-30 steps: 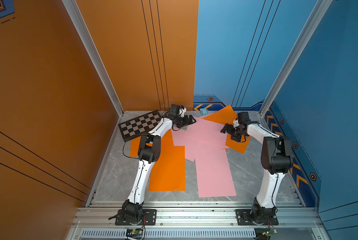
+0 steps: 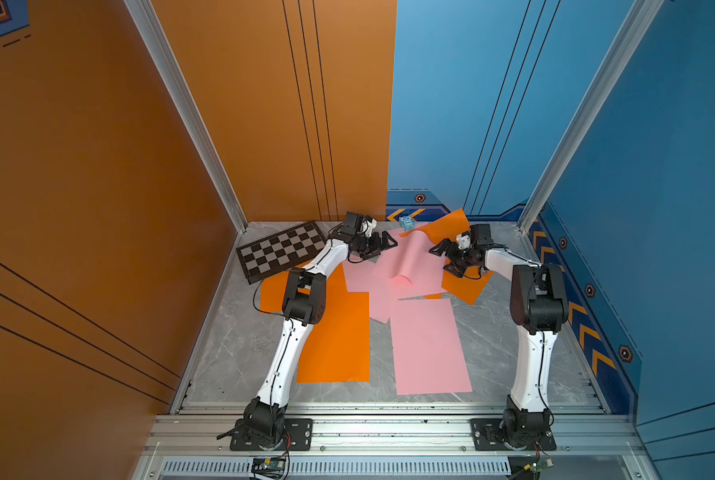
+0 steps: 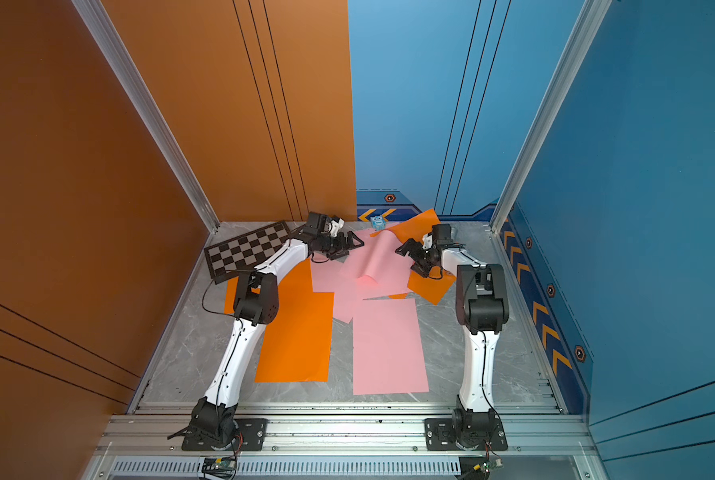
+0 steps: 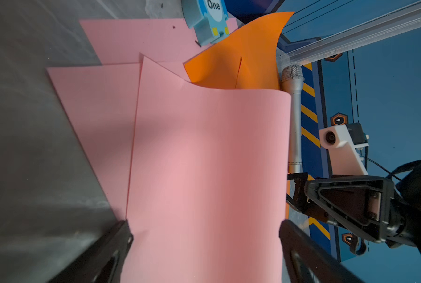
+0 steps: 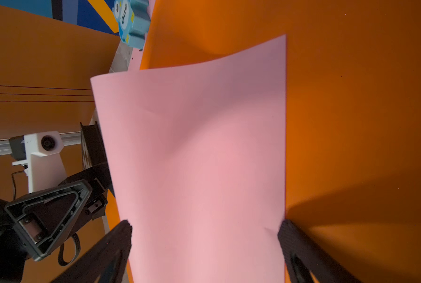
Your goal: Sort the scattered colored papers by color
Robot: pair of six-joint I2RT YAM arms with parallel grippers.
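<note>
A pink sheet (image 2: 411, 260) lies at the back middle, its centre bulging up in a ridge between my two grippers. My left gripper stands open at its left edge, fingers spread over the sheet. On the opposite edge my right gripper is open too, its fingers either side of the pink surface. Other pink sheets (image 4: 92, 103) lie under the bulging one. One pink sheet (image 2: 431, 345) lies flat at the front middle. Orange paper (image 2: 333, 340) covers the front left. More orange paper (image 5: 361, 118) lies under and right of the bulging sheet.
A checkered board (image 2: 281, 249) lies at the back left. A small blue block (image 2: 406, 222) stands by the back wall, and a microphone (image 4: 292, 108) lies to the right. Grey table is bare at the front right.
The bulging sheet has been pushed up into a ridge. Its right edge and my right gripper moved left, and the orange paper under it shifted left. The left gripper moved only slightly.
</note>
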